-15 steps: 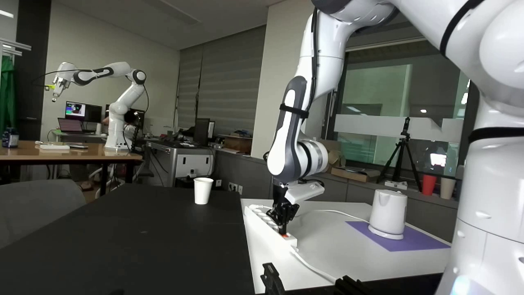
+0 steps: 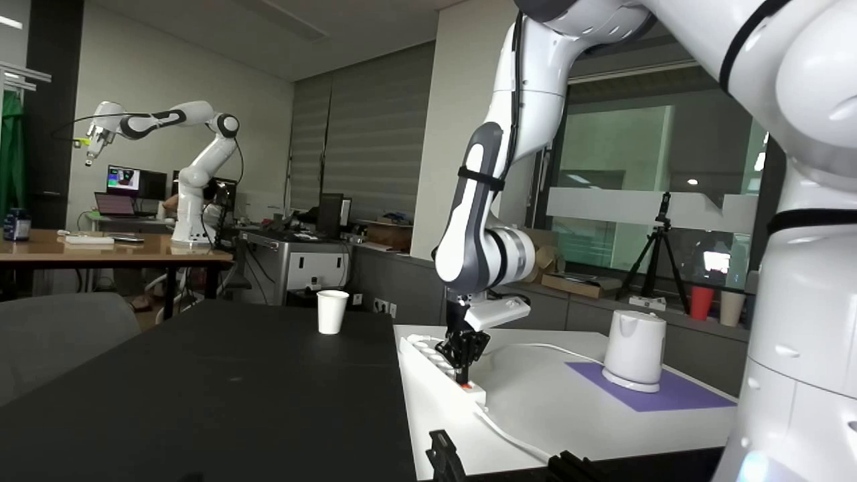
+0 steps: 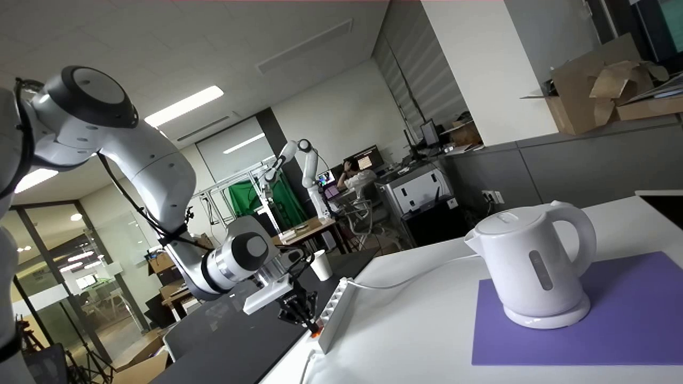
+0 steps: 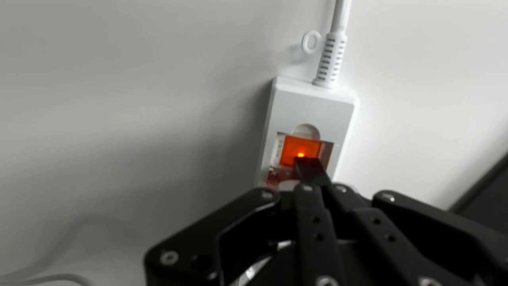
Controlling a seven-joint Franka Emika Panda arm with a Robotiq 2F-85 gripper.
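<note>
A white power strip (image 2: 475, 394) lies along the left edge of the white table. Near its cable end, an orange switch (image 4: 300, 149) shows a bright lit spot in the wrist view. My gripper is shut, with nothing visible between its fingers, and points down at the strip. Its fingertips cover the lower part of the switch; whether they touch it or hover just above, I cannot tell. In exterior view 2 the gripper (image 3: 314, 327) is over the strip's near end, by the orange switch (image 3: 316, 333).
A white electric kettle (image 3: 534, 269) stands on a purple mat (image 3: 614, 333) to the right. Its cord (image 3: 410, 279) runs toward the strip. A white paper cup (image 2: 331, 312) stands on the black table (image 2: 241, 385). Between strip and kettle the white surface is mostly clear.
</note>
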